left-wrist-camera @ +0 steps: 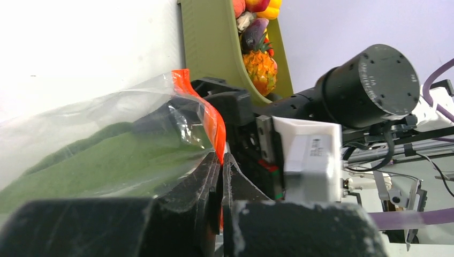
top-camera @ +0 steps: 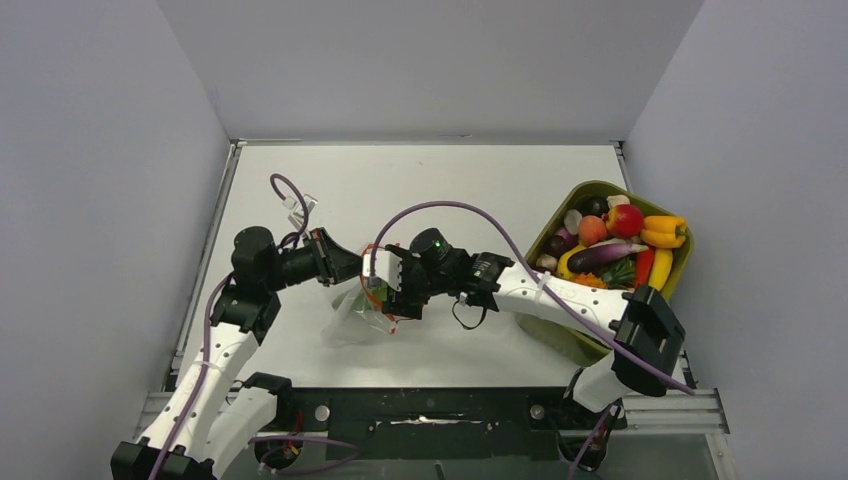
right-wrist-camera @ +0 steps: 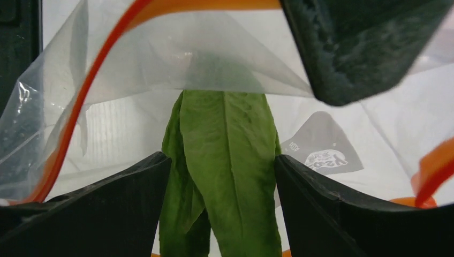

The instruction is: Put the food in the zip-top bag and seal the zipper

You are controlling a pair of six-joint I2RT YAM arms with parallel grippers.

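Note:
The clear zip bag (left-wrist-camera: pixel 85 115) has an orange rim (left-wrist-camera: pixel 214 126) running down into the tips of my left gripper, which is shut on that rim. Green leafy food (right-wrist-camera: pixel 230 144) lies inside the bag. My right gripper reaches in at the bag's mouth, its fingers (right-wrist-camera: pixel 123 198) apart on either side of the leaves. The leaves show between the fingers, though whether they touch cannot be told. From the top view, the right arm's wrist covers most of the bag mouth, and only part of the bag (top-camera: pixel 350 318) shows.
A green bin (top-camera: pixel 540 245) of mixed fruit and vegetables stands at the right, beneath the right forearm. Behind the arms the white table (top-camera: pixel 430 180) is bare. A dark blurred finger (right-wrist-camera: pixel 353 53) hangs over the bag's opening in the right wrist view.

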